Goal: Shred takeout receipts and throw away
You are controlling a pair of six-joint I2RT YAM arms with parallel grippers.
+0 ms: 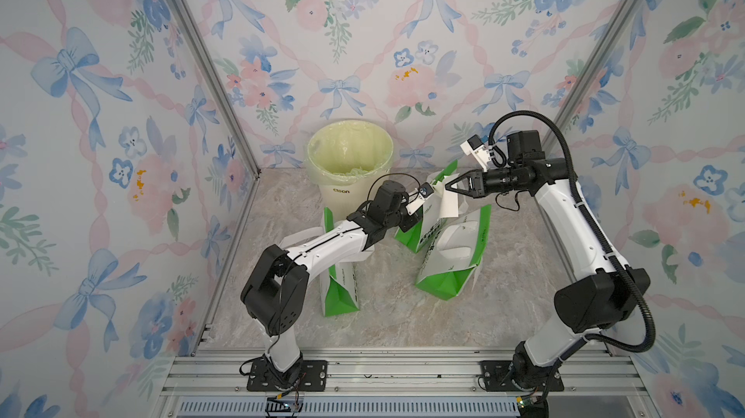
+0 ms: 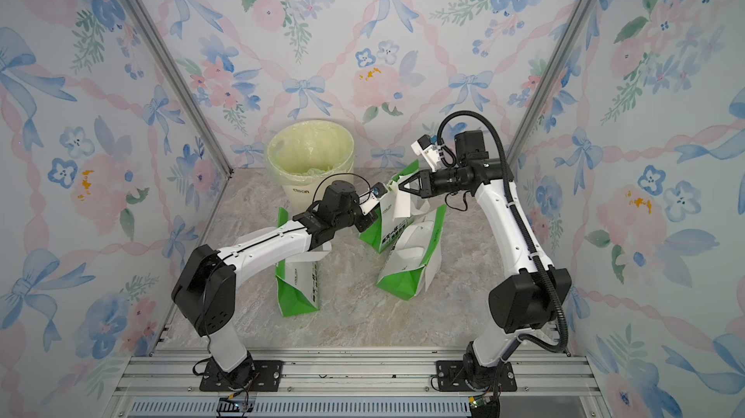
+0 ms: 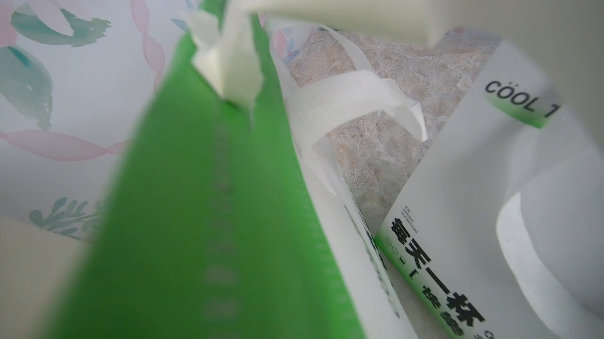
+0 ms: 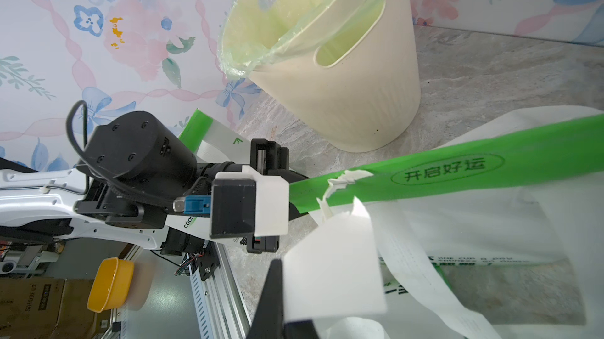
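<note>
A small white slip [image 1: 448, 202] hangs at the fingertips of my right gripper [image 1: 454, 183], which is shut on it. In the right wrist view the slip [image 4: 333, 263] has a torn edge, and a torn scrap [image 4: 343, 178] clings to a bag's green top strip. My left gripper [image 1: 419, 204] is at the middle green-and-white bag [image 3: 188, 213], low beside my right one; its fingers are hidden, so its state is unclear. Two other bags lie at the left [image 1: 339, 293] and right [image 1: 444, 283].
A cream bin [image 1: 349, 194] with a liner stands at the back left. The worktop [image 1: 388, 309] is bare at the front middle and along the right side. Floral walls enclose the back and sides.
</note>
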